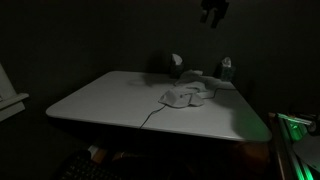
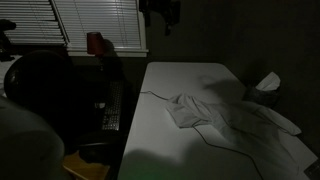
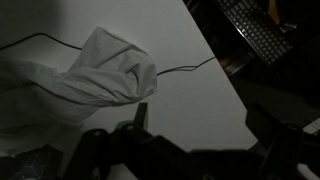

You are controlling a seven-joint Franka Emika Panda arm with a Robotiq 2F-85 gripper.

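A crumpled white cloth lies on the white table, spread toward its back right in the first exterior view. The same cloth covers much of the table's near right part in the second exterior view. High above the tabletop hangs my gripper, well clear of the cloth. In the wrist view the gripper is open, its dark fingers far apart with bare table between them. The bunched cloth sits left of and beyond the fingers there.
A thin dark cable runs across the table and under the cloth. A tissue box and a pale container stand by the cloth. Off the table are a keyboard and a chair. Bare tabletop lies left in exterior view 1.
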